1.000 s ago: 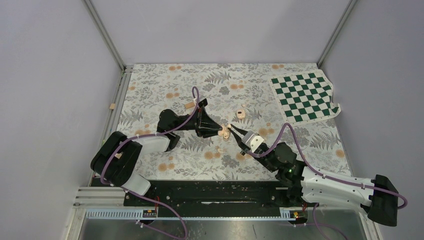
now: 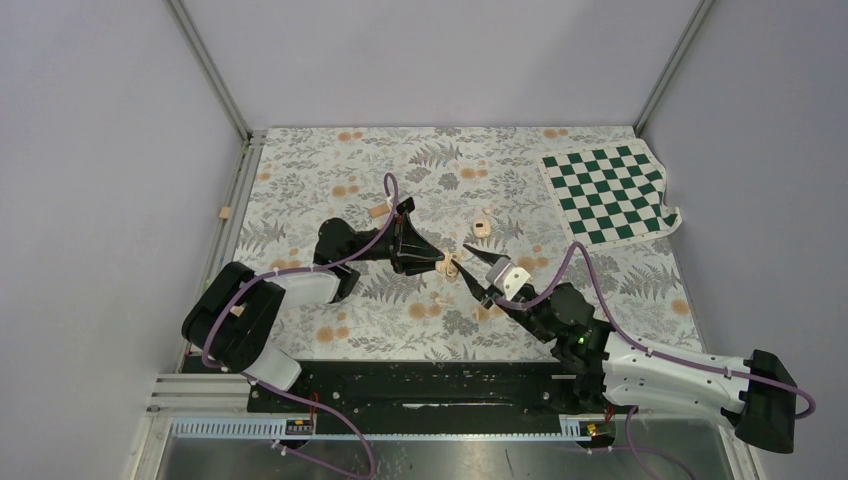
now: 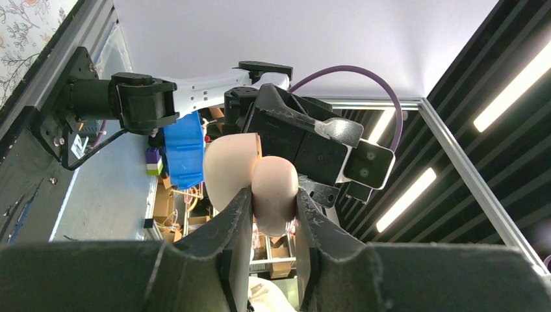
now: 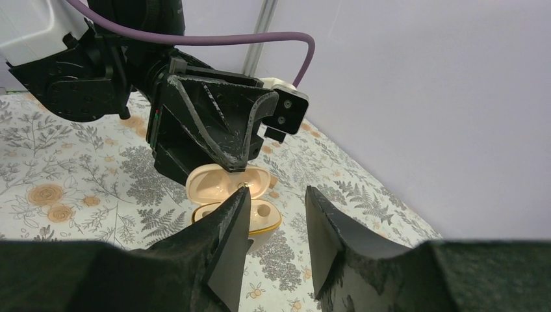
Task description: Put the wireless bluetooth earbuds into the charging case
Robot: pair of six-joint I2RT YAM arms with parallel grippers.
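Note:
The pale charging case [image 2: 449,266], its lid [image 4: 214,182] raised, is held off the table by my left gripper [image 2: 439,262], which is shut on it. In the left wrist view the rounded case [image 3: 275,192] stands between the dark fingers. To its right, my right gripper [image 2: 460,255] is open with nothing between its fingers; one fingertip overlaps the case in the right wrist view. A round hollow shows in the case's right half there. The left half is partly hidden, and I cannot tell whether an earbud sits in it.
On the patterned cloth behind the grippers lies a small white item [image 2: 482,229] with an orange-brown middle. A tan block [image 2: 379,211] is near the left gripper. The green checkered board [image 2: 612,193] lies at the back right. Free cloth surrounds the arms.
My right gripper's fingers have spread apart; before, they were together at a small pale piece by the case, which no longer shows between them. The left arm has stayed put.

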